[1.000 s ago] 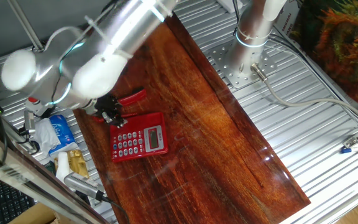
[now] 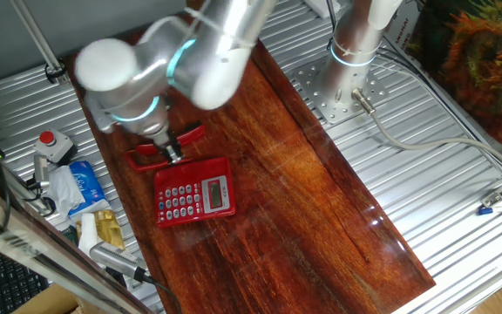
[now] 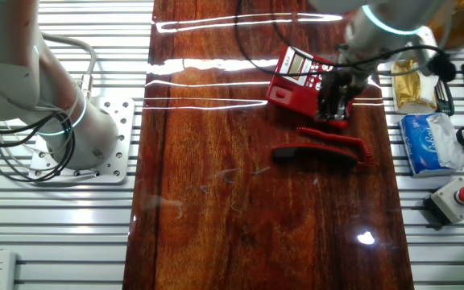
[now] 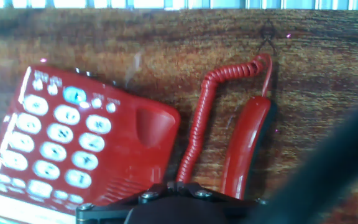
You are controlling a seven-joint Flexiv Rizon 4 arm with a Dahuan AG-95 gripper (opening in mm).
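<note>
A red desk phone base (image 2: 195, 190), with grey keys and a small display, lies on the dark wooden board. Off its cradle, the red handset (image 3: 316, 153) rests on the board beside the base. In the wrist view the handset (image 4: 244, 146) stands to the right of the base, and a coiled red cord (image 4: 205, 106) runs between them. My gripper (image 2: 173, 155) points down by the base's edge near the handset, covering part of the handset in exterior view 1. Its fingertips are dark and small there, and their spacing is unclear; no object visibly hangs from them.
Along the board's edge on the camera-left side lie a blue tissue pack (image 2: 86, 187), a red-button box (image 2: 53, 146) and a white tool (image 2: 111, 256). Much of the wooden board (image 2: 295, 209) towards the robot's base is bare.
Over the last second the arm has swung right in exterior view 1. The phone base and handset have not visibly moved.
</note>
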